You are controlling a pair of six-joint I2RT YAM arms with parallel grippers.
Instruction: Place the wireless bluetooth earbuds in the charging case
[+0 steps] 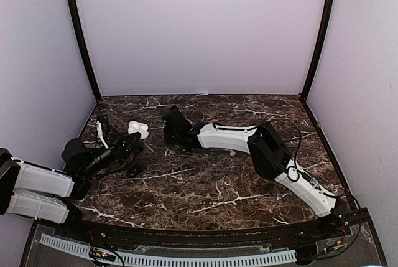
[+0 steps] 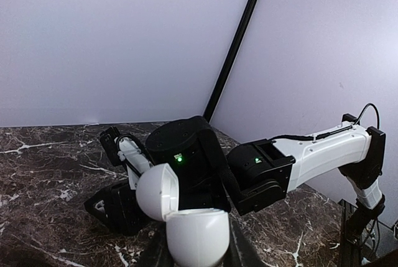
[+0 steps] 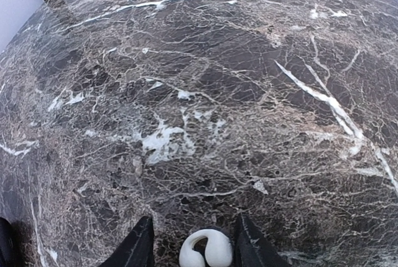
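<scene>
My left gripper (image 1: pixel 132 142) is shut on the white charging case (image 1: pixel 138 127), which is held upright with its lid (image 2: pixel 155 192) open; in the left wrist view the case body (image 2: pixel 197 236) fills the bottom centre. My right gripper (image 1: pixel 171 136) is to the right of it, low over the table. In the right wrist view it stands part open, its fingers (image 3: pixel 140 245) either side of a white earbud piece (image 3: pixel 217 248) at the bottom edge; whether they touch it I cannot tell.
A small dark object (image 1: pixel 134 171) lies on the marble table (image 1: pixel 211 192) below my left gripper. A small white item (image 1: pixel 232 153) lies right of centre. The table's front and back are mostly clear; white walls enclose the sides and rear.
</scene>
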